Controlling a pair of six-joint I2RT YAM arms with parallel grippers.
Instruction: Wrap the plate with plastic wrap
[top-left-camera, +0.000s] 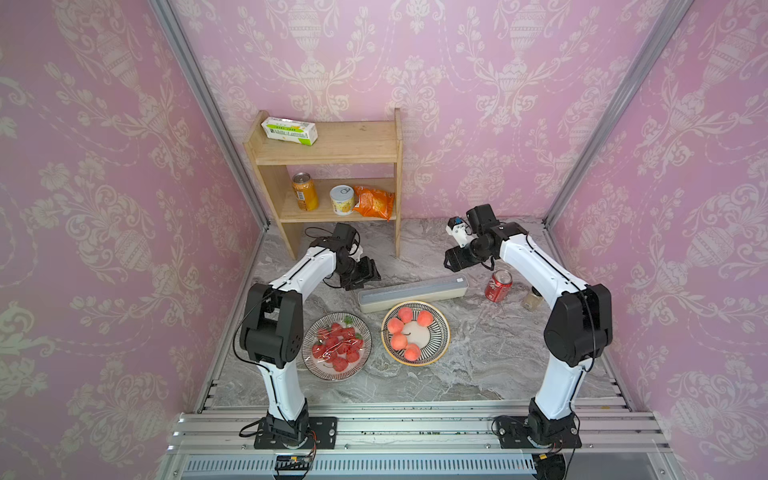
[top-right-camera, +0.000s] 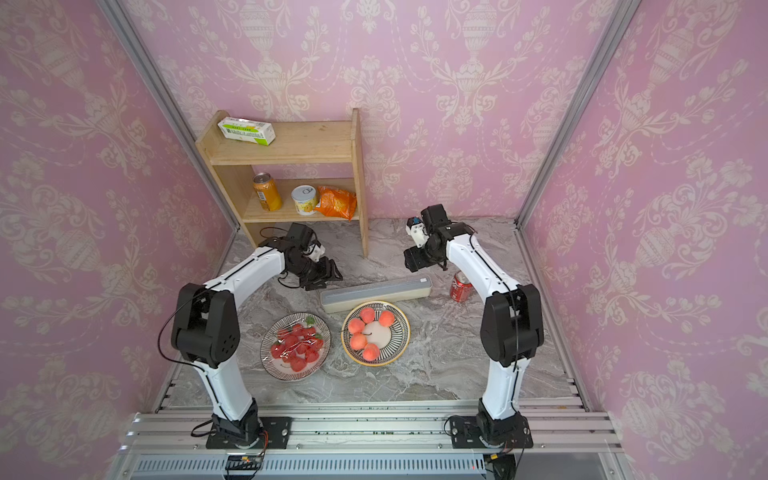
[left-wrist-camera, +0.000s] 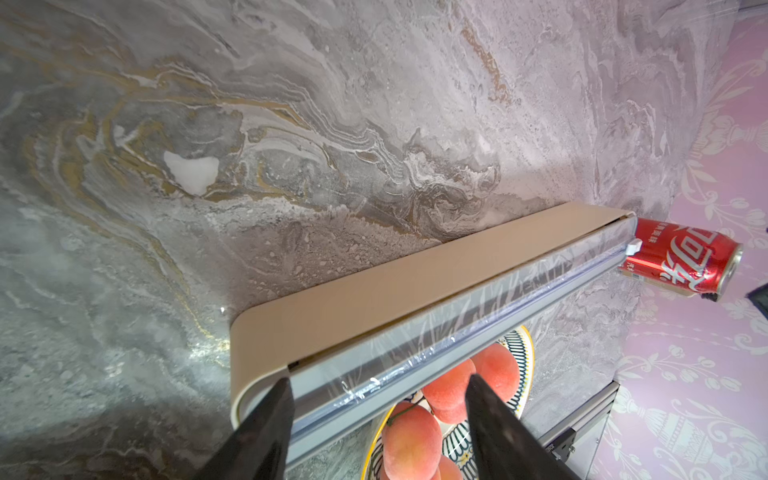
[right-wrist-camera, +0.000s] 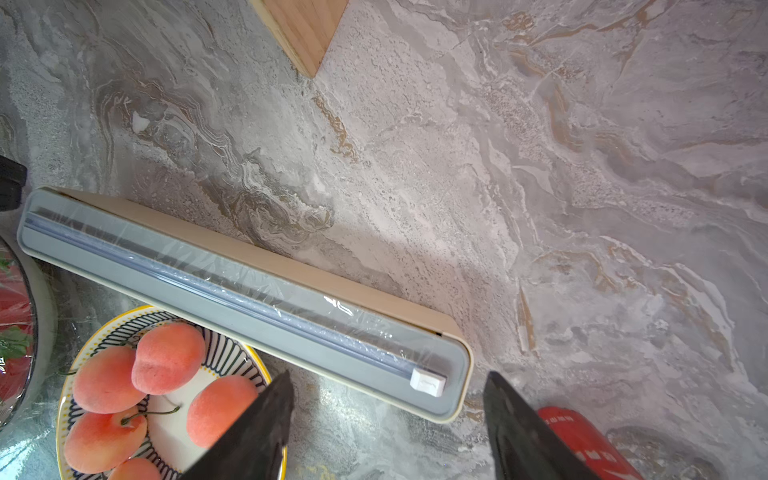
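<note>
The long plastic wrap dispenser (top-left-camera: 413, 293) lies behind the plates, clear film stretched along its top and a white cutter (right-wrist-camera: 428, 381) at its right end. In front of it sits the yellow-rimmed plate of peaches (top-left-camera: 439, 346), uncovered. To its left, the plate of red fruit (top-left-camera: 310, 361) has shiny film over it. My left gripper is part open above the dispenser's left end, its fingers (left-wrist-camera: 268, 428) well apart and empty. Beyond the dispenser's right end, my right gripper hangs part open with nothing between its fingers.
A red can (top-left-camera: 497, 285) and a small jar (top-left-camera: 532, 299) stand right of the dispenser, near the right arm. A wooden shelf (top-left-camera: 344, 144) with several packages rises behind the left arm. The counter at front right is bare.
</note>
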